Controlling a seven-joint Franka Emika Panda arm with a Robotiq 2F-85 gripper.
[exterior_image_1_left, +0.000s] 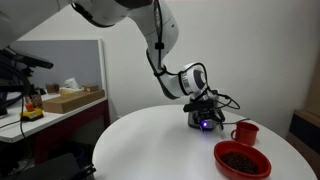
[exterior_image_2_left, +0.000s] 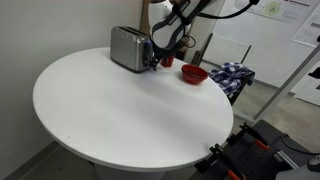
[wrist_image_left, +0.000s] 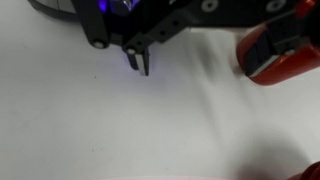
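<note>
A silver toaster (exterior_image_2_left: 128, 48) stands at the back of the round white table (exterior_image_2_left: 120, 105). Close against its side is my gripper (exterior_image_1_left: 210, 122), low over the tabletop, with a blue-violet light glowing beside it. In the wrist view the gripper is open; its two fingers (wrist_image_left: 141, 62) stand well apart, and bare white table shows between them. A red mug (exterior_image_1_left: 245, 133) sits just to the right of the gripper in exterior view 1. Part of the mug (wrist_image_left: 285, 62) shows behind the right finger in the wrist view. The arm hides much of the toaster in exterior view 1.
Nearer the front in exterior view 1 lies a red bowl (exterior_image_1_left: 243, 175) with dark contents. A blue checked cloth (exterior_image_2_left: 232, 77) is beyond the table's edge. A dark box-like object (exterior_image_1_left: 306, 126) stands at the far right. The table's middle is empty.
</note>
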